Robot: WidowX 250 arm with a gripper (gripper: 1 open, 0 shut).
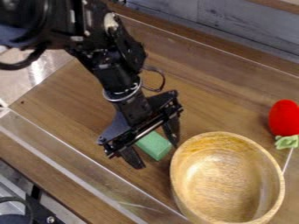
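The black arm reaches down from the upper left to the middle of the wooden surface. My gripper (149, 141) is open, its fingers spread on either side of a green block (153, 148) lying on the wood. The block is partly hidden under the gripper.
A light wooden bowl (228, 179) sits just right of the block at the bottom right. A red plush object (284, 117) with a green top lies at the right edge. Grey walls line the back; the wood surface behind the gripper is clear.
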